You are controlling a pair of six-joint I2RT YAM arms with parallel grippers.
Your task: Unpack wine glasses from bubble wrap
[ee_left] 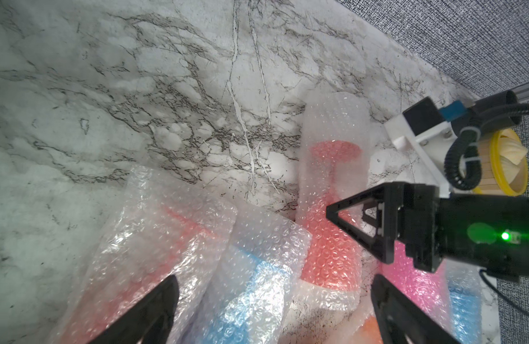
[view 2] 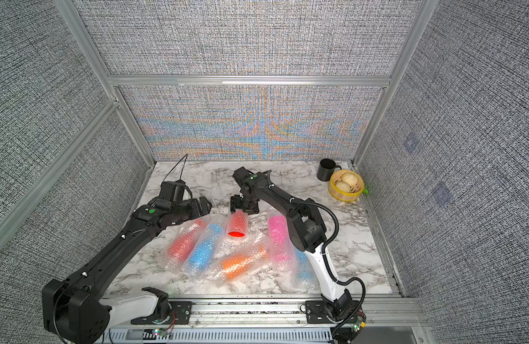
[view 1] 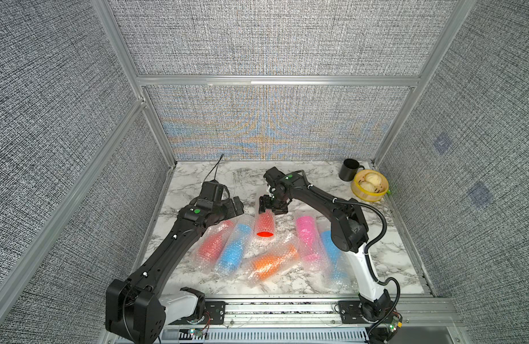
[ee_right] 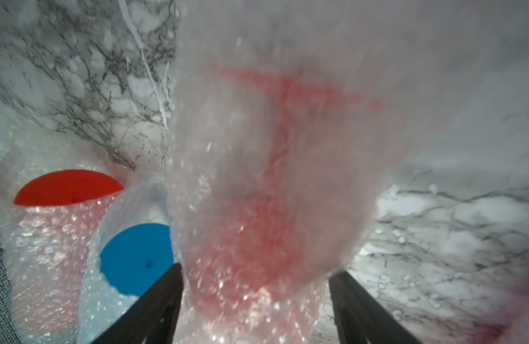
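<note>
A red wine glass in bubble wrap [view 1: 265,224] lies mid-table, its red rim facing the front edge. My right gripper [view 1: 272,206] is over the stem-side part of this bundle. In the right wrist view its fingers [ee_right: 364,309] stand partly open, one on each side of the wrap; whether they touch it is unclear. The left gripper [view 1: 238,206] hovers open and empty behind two other bundles, one red [view 1: 216,243] and one blue [view 1: 234,249]. Wrapped orange [view 1: 270,262], pink [view 1: 308,238] and second blue [view 1: 333,246] glasses lie at the front and right.
At the back right stand a black mug [view 1: 349,169] and a yellow-rimmed steamer basket [view 1: 360,193] with buns. The back left of the marble table [view 1: 247,172] is clear. The right forearm passes above the second blue bundle.
</note>
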